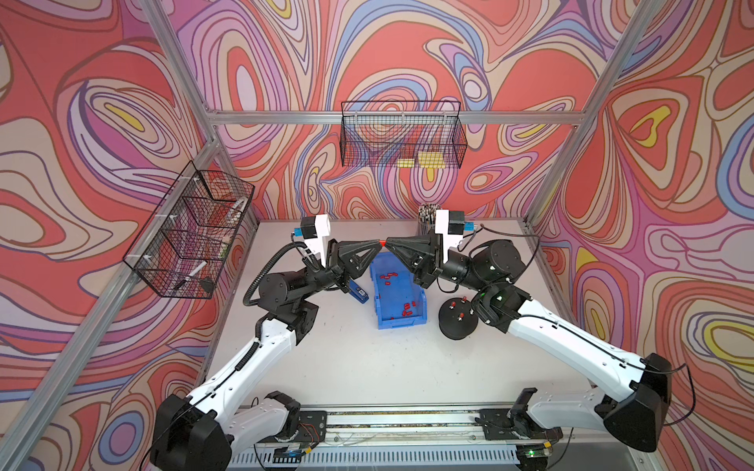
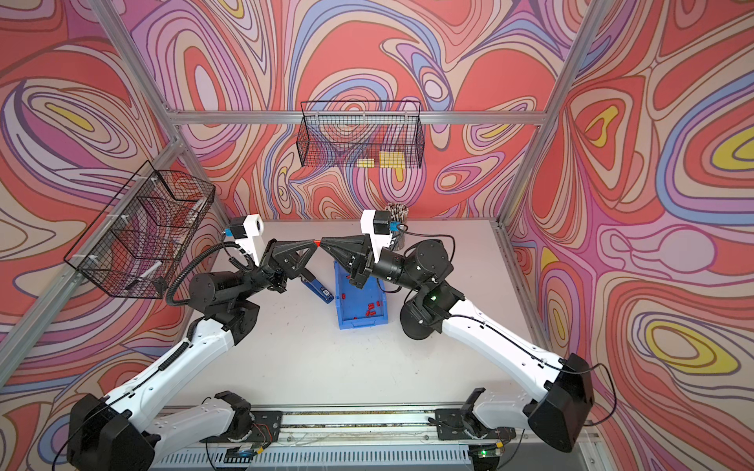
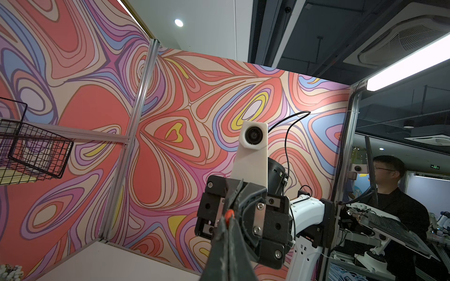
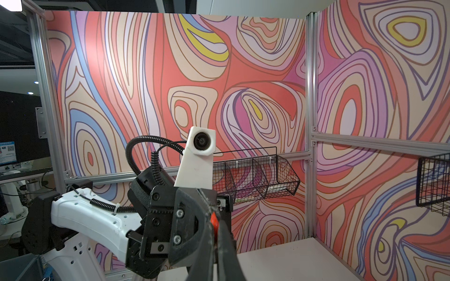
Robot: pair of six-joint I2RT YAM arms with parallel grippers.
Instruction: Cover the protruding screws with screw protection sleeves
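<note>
A red sleeve [image 3: 228, 215] is caught between the fingertips of both grippers, high above the table; only a small part of it shows. From the left, my left gripper [image 1: 381, 243] is shut on one end. My right gripper [image 1: 388, 242] is shut on the other end; its fingers [image 4: 207, 248] are close together in the right wrist view. Several loose red sleeves [image 1: 407, 309] lie in the blue tray [image 1: 403, 323]. On the table right of the tray stands a round black base [image 1: 452, 328], with several small red tips on top.
A dark blue tool [image 2: 320, 290] lies left of the tray. Behind the right gripper stands a holder of pale pieces [image 2: 396, 212]. Wire baskets [image 1: 403, 141] hang on the back and left frames. The front of the table is bare.
</note>
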